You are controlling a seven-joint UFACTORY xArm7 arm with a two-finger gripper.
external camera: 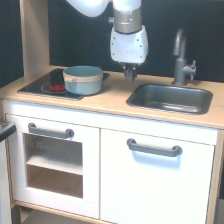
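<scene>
My white gripper (129,73) hangs point-down over the back of the toy kitchen's counter, between the pot and the sink. Its dark fingertips are very small here, so whether they stand apart or together is unclear. Nothing can be made out between them. A teal pot (84,81) with a brownish band near its top rests on the right part of the black cooktop (48,84), left of the gripper and apart from it.
A grey sink (172,97) is set into the counter at right, with a dark faucet (180,62) behind it. Below are a windowed left door (85,133) and a plain right door (150,185), each with a grey handle. Bare wooden counter (112,103) lies between pot and sink.
</scene>
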